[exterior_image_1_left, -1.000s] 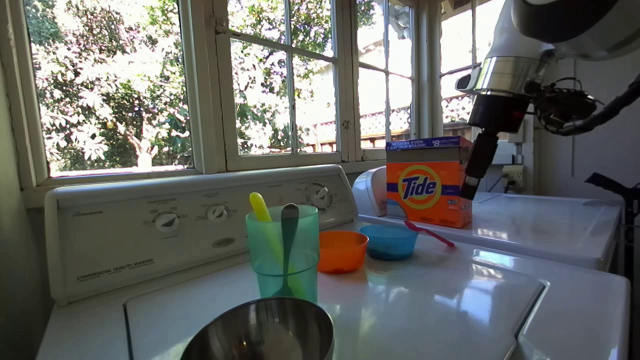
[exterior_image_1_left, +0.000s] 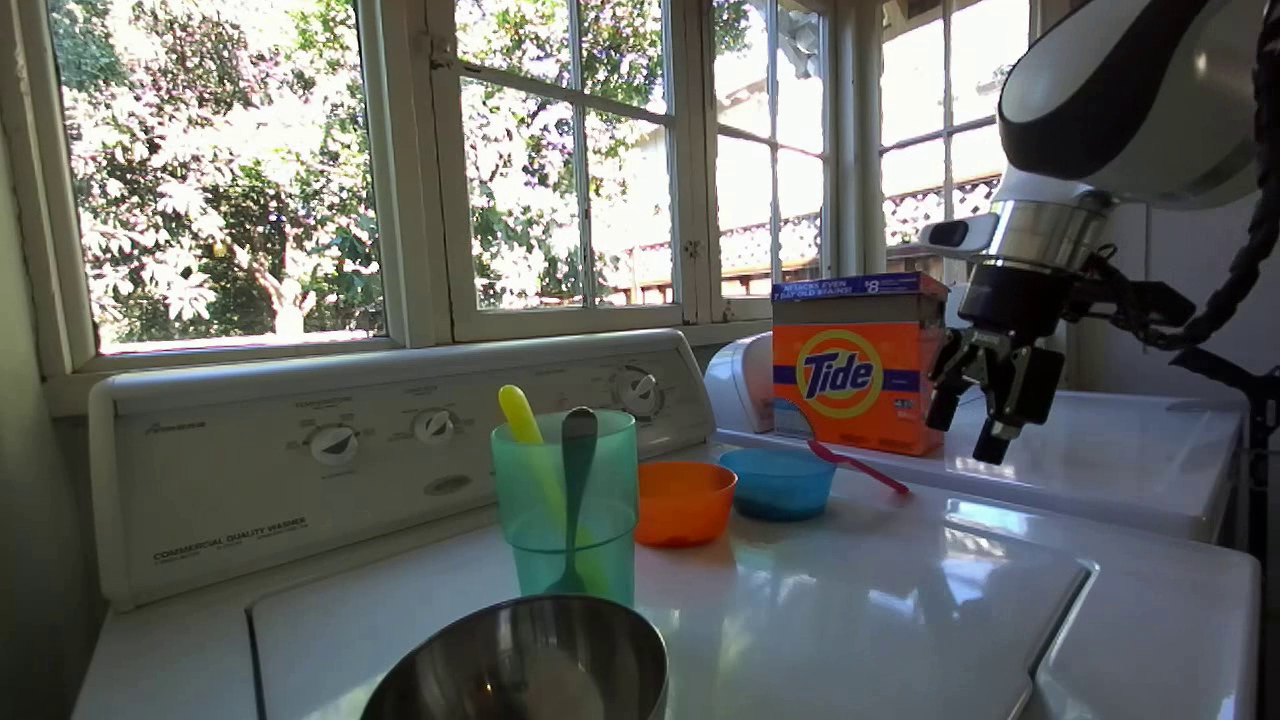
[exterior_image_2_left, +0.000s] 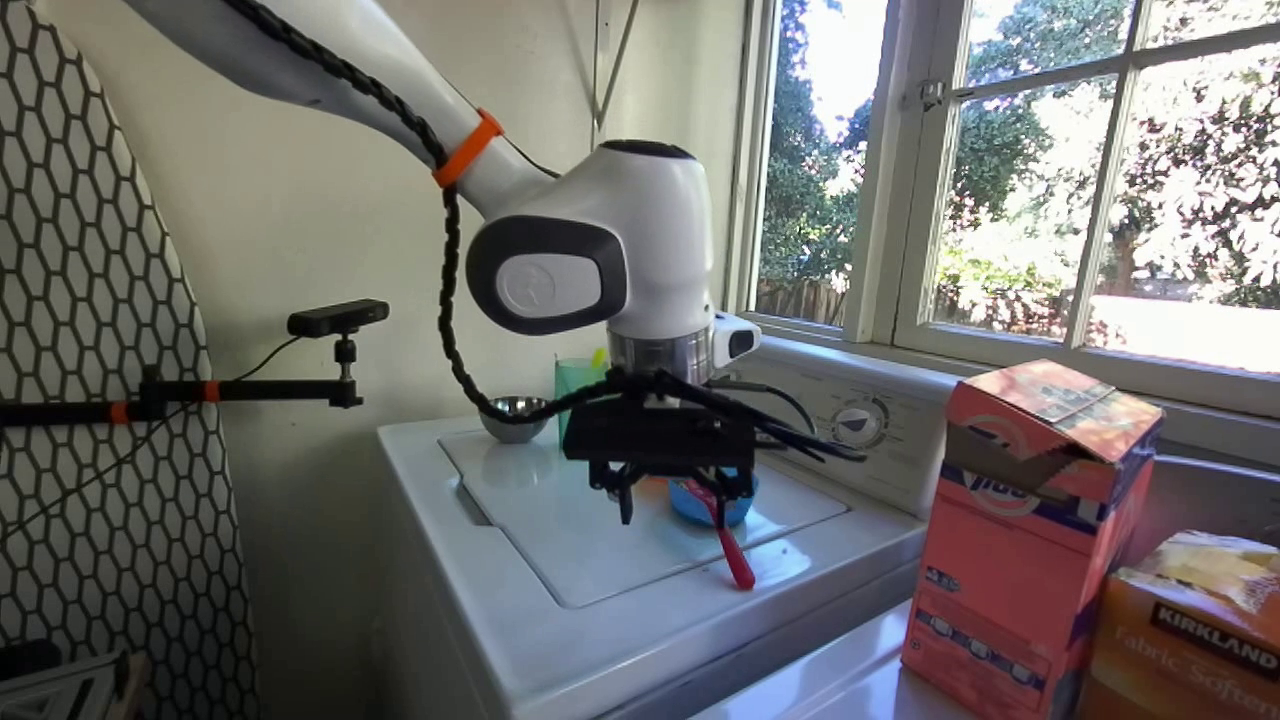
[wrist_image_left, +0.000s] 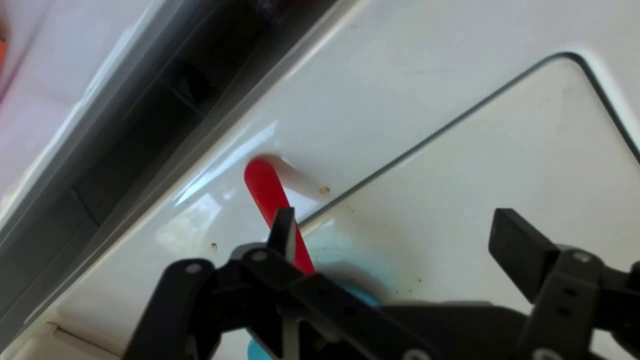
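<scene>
My gripper (exterior_image_1_left: 969, 422) hangs open above the right end of the washer, nothing between its fingers. A red-handled utensil (exterior_image_1_left: 882, 475) rests slantwise on the rim of a blue bowl (exterior_image_1_left: 780, 492), its handle reaching down past the side. In the wrist view the red handle (wrist_image_left: 267, 186) passes beneath the left finger (wrist_image_left: 282, 231), apart from the open space between the fingers. Most of the blue bowl (wrist_image_left: 258, 351) is hidden there by the gripper. In exterior view 2 the handle (exterior_image_2_left: 735, 564) shows below the right finger.
An orange bowl (exterior_image_1_left: 684, 510) stands beside the blue one. A green cup (exterior_image_1_left: 612, 480) holds yellow and grey utensils, with a metal bowl (exterior_image_1_left: 516, 618) in front. A Tide box (exterior_image_1_left: 858, 414) stands behind near the gripper. The washer lid's right part (exterior_image_1_left: 888, 600) is clear.
The gripper has come lower and slightly right in exterior view 1, and has turned so both fingers show apart. The bowls, cup and red utensil have stayed put.
</scene>
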